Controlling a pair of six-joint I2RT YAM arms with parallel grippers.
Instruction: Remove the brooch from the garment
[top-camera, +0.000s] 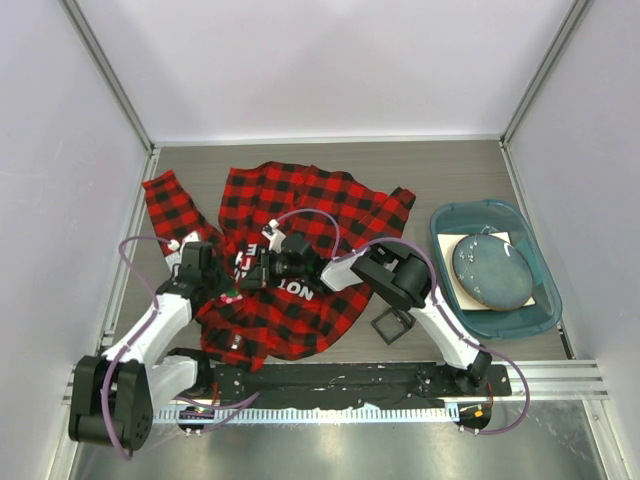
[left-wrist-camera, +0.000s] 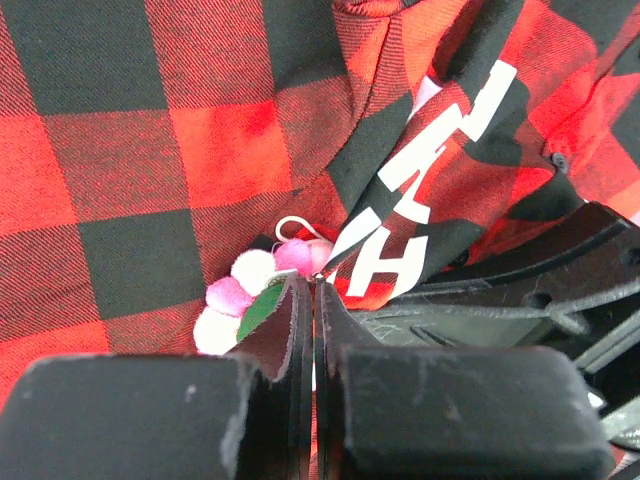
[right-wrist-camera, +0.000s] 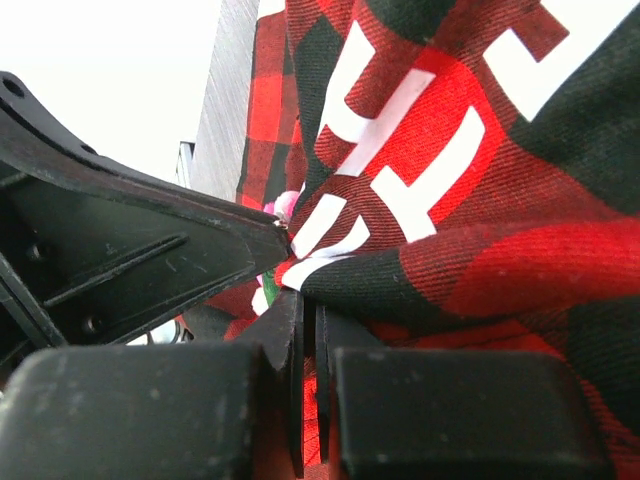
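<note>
The red and black plaid garment (top-camera: 300, 195) with white lettering lies spread on the table. On it sits the brooch (left-wrist-camera: 231, 298), a ring of pink and white pom-poms with a green middle; in the top view it shows as a small pink-green spot (top-camera: 231, 296). My left gripper is shut right over the brooch's edge, hiding part of it, with nothing visible between its fingers. Close by on the right, my right gripper is shut on a raised fold of the garment (right-wrist-camera: 350, 285). Only slivers of the brooch (right-wrist-camera: 284, 206) show behind the left fingers in the right wrist view.
A teal bin (top-camera: 470, 322) holding a round dark object (top-camera: 492, 271) stands at the right. A small black frame (top-camera: 393, 324) lies on the table between garment and bin. Bare table (top-camera: 440, 170) shows behind and right of the garment.
</note>
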